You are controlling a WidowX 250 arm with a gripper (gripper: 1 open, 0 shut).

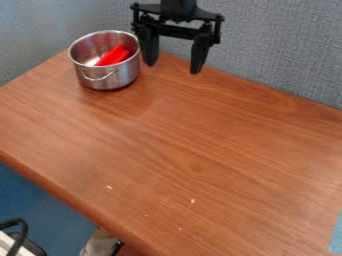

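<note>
A steel pot (107,73) with a wire handle stands at the back left of the wooden table, a red object (115,55) lying inside it. My black gripper (174,60) hangs to the right of the pot, near the top of the view, its two fingers wide apart and nothing seen between them.
The wooden tabletop (201,160) is bare apart from the pot. A grey padded wall (281,50) runs behind it. Blue floor shows at the lower left, with cables and a fitting by the table's edge.
</note>
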